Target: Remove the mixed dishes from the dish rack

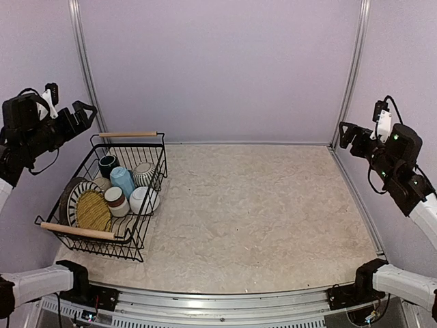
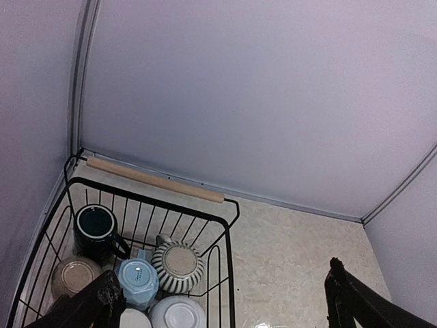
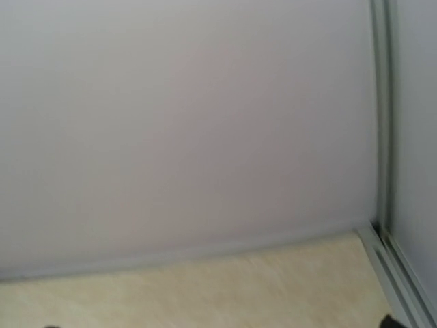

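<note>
On the table's left stands a black wire dish rack (image 1: pixel 166 179) with wooden handles, full of mixed dishes. In it are a dark mug (image 2: pixel 94 224), a light blue cup (image 2: pixel 138 279), a striped cup (image 2: pixel 179 265), a white bowl (image 2: pixel 177 314), a brown-and-white cup (image 1: pixel 116 201) and, at the left side, a yellow woven-looking plate (image 1: pixel 93 210) beside a striped rim and a darker plate (image 1: pixel 65 199). My left gripper (image 1: pixel 87 115) hangs above the rack's rear left, open and empty. Far off at the right, my right gripper (image 1: pixel 344 134) is raised, open, holding nothing.
The tabletop (image 1: pixel 252 212) is bare from the rack to the right edge. Pale walls (image 1: pixel 218 68) close off the back and both sides. A metal rail (image 1: pixel 225 301) runs along the front.
</note>
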